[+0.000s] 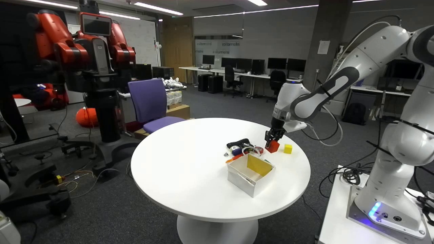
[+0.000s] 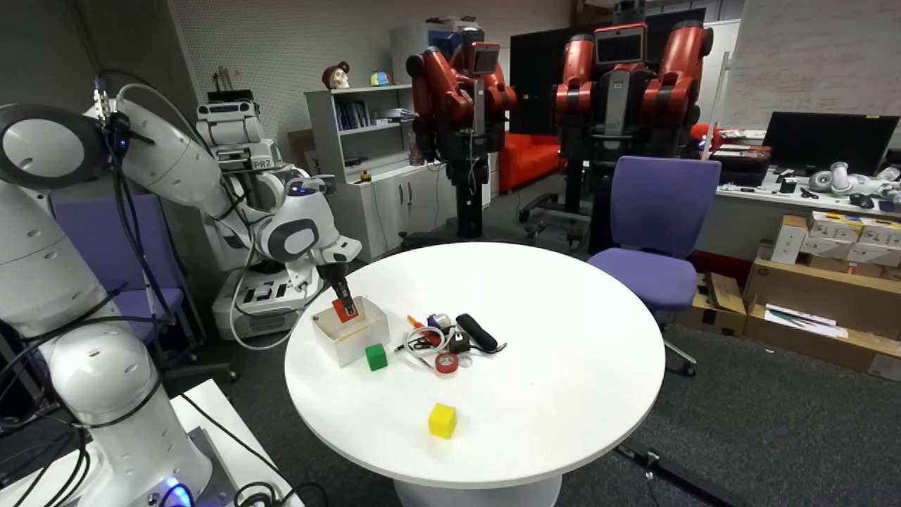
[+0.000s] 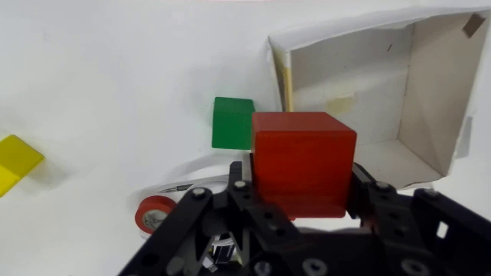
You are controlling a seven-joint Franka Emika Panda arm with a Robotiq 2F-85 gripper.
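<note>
My gripper is shut on a red cube [image 3: 303, 165], which fills the space between the fingers in the wrist view. Exterior view 1 has the red cube [image 1: 272, 146] raised above the table, behind the open white box [image 1: 247, 179]. In the wrist view the box [image 3: 437, 92] lies beyond the cube and to its right, its visible floor empty; the cube hides its near left corner. A green cube [image 3: 232, 123] rests on the table just outside the box's left wall. Farther off stands a yellow cube [image 2: 443, 421], alone on the table.
Beside the box lies a clutter of cables and tools, with a red tape roll [image 2: 447, 362], a white cable [image 2: 415, 341] and a black item [image 2: 477, 332]. Most of the round white table [image 1: 175, 162] is bare.
</note>
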